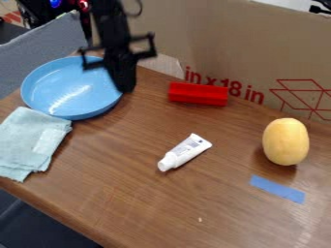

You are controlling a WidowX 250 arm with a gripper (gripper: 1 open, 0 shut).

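My black gripper [119, 58] hangs blurred at the upper left, just above the right part of a blue plate [62, 89]; I see nothing held in it. A folded pale cloth [29, 140] lies in front of the plate. A red block [198, 94] rests behind a white tube [184, 152] with a cap. A yellow potato-like object [285, 141] sits at the right, with a blue strip [277, 190] in front of it.
A cardboard box wall [246, 44] closes the back of the wooden table [142, 203]. The middle and front of the table have free room. A grey surface lies off the table at the left.
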